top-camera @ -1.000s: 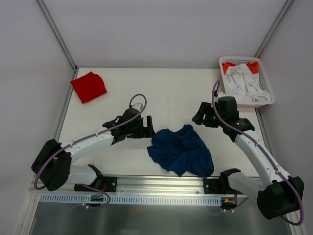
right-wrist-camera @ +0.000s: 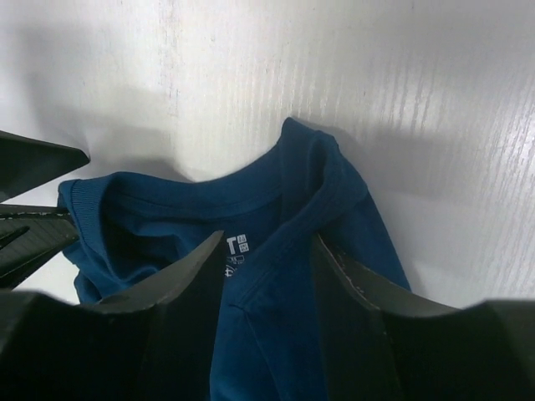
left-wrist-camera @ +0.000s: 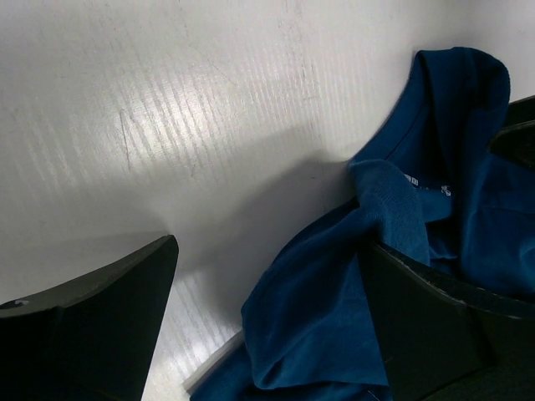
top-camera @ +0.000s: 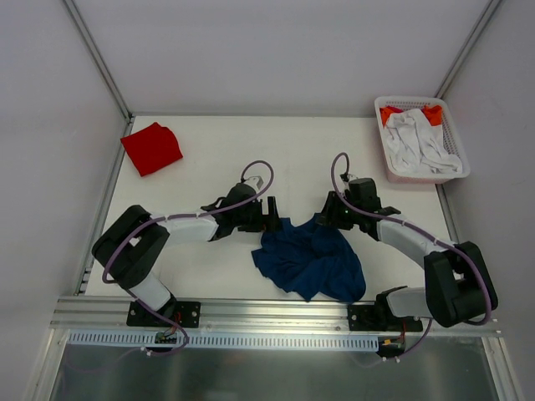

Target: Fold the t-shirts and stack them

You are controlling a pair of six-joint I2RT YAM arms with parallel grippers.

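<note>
A crumpled navy blue t-shirt (top-camera: pixel 311 263) lies at the front middle of the table. At its upper left edge is my left gripper (top-camera: pixel 269 214); in the left wrist view its fingers (left-wrist-camera: pixel 435 322) stand wide apart, one against the cloth and the other over bare table. My right gripper is at the shirt's upper right, with a raised fold of the collar area between its part-open fingers. A small white print shows inside the neck. The folded red t-shirt (top-camera: pixel 151 149) lies at the back left.
A white basket (top-camera: pixel 428 177) at the back right holds white and orange-red cloth (top-camera: pixel 418 142). The table's back middle is clear. A metal rail (top-camera: pixel 251 311) runs along the front edge.
Both arms have come down and inward to the blue shirt's upper corners. The right gripper moved left and its fingers have drawn closer together. The shirt looks nearly unmoved.
</note>
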